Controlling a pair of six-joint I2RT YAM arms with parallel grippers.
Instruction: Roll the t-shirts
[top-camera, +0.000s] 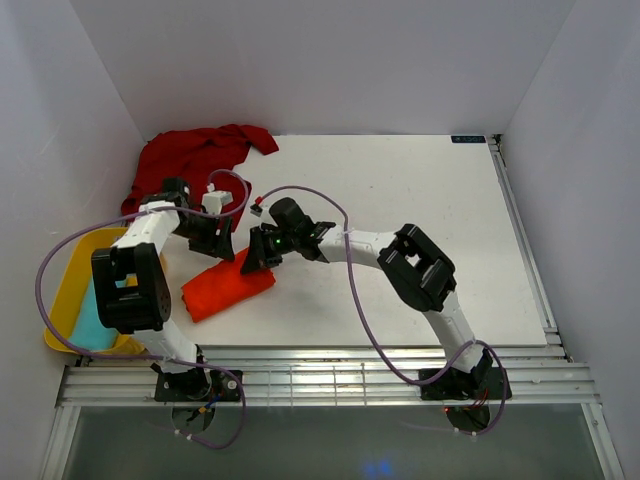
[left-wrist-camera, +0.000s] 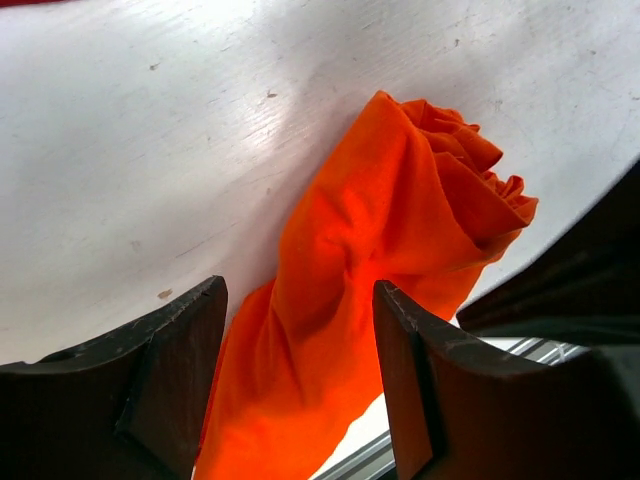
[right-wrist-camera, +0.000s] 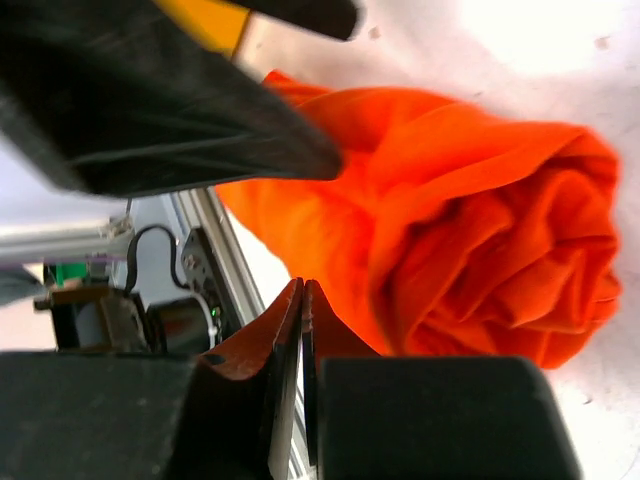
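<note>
An orange shirt (top-camera: 220, 290) lies bunched in a narrow bundle at the table's front left, its far end (left-wrist-camera: 460, 190) crumpled in folds. My left gripper hangs open above it, with table and cloth seen between its fingers. My right gripper is low at the crumpled end, its fingertips together over the orange cloth (right-wrist-camera: 480, 230); whether any fabric is pinched between them is hidden. A dark red shirt (top-camera: 178, 160) lies spread at the back left.
A yellow bin (top-camera: 70, 290) holding a light blue cloth (top-camera: 92, 320) stands at the far left, partly under the left arm. The middle and right of the table are bare. The front rail runs just below the orange shirt.
</note>
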